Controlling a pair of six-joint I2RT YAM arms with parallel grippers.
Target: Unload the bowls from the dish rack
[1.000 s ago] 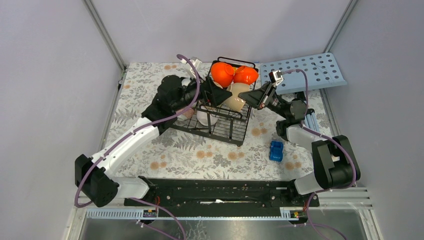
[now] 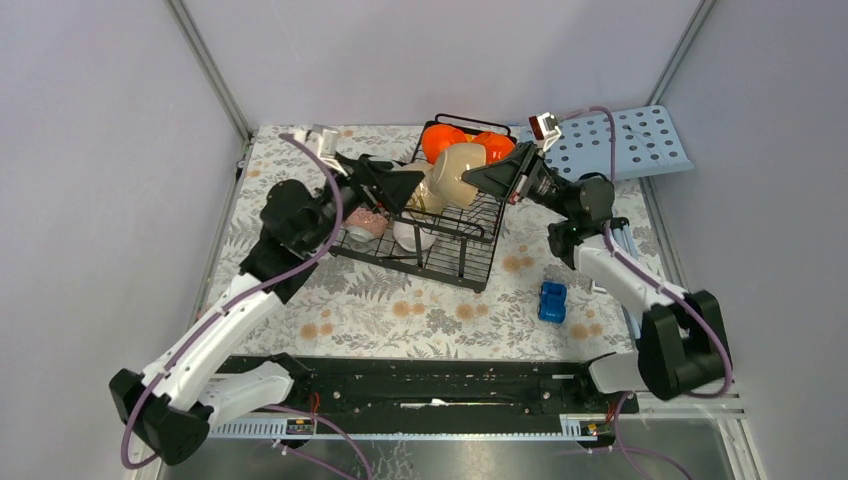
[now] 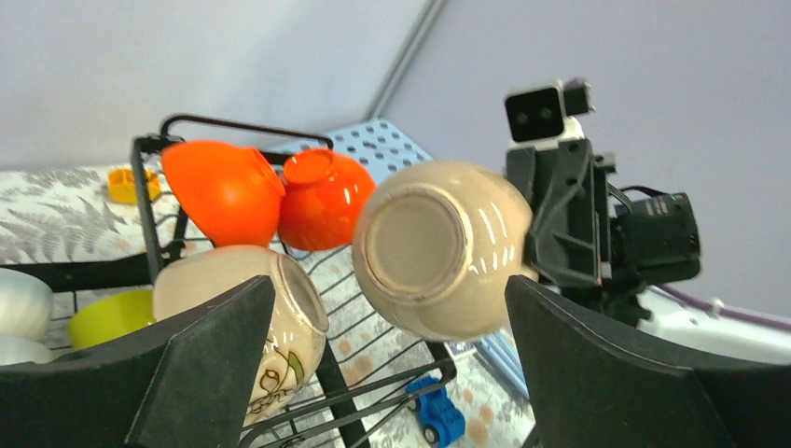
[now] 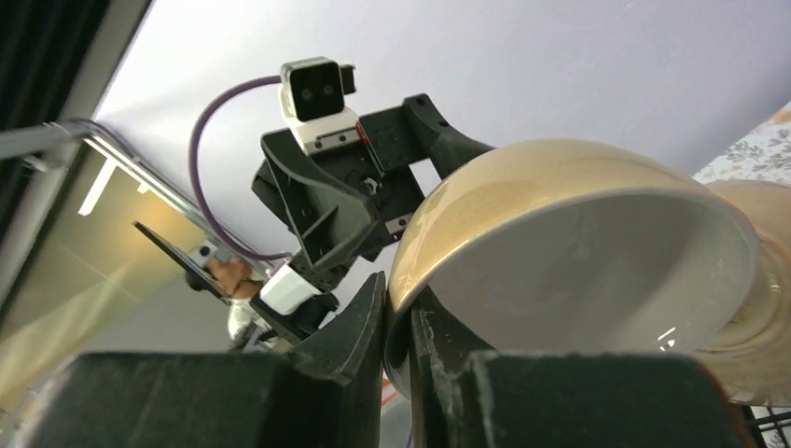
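In the right wrist view a beige bowl (image 4: 560, 163) is tilted on its side, its rim pinched in my right gripper; its pale inside faces that camera. From above, this bowl hangs over the right half of the black dish rack (image 2: 450, 262). My left gripper (image 2: 410, 188) stands open to the left of the held bowl, with no contact between its fingers and any bowl visible in the left wrist view. A second beige bowl (image 3: 280, 327) with a painted pattern leans in the rack. Two orange bowls (image 3: 222, 194) sit at the rack's far end.
Further left in the rack are a pink bowl (image 2: 366, 222), a white bowl (image 2: 412, 236) and a lime-green piece (image 3: 112, 319). A perforated blue-grey board (image 2: 620, 140) lies at back right. A blue toy (image 2: 552, 302) rests on the cloth, whose front is clear.
My left gripper has drawn back leftwards, away from the held bowl. The right gripper has shifted slightly left and up in the top view, carrying the bowl with it.
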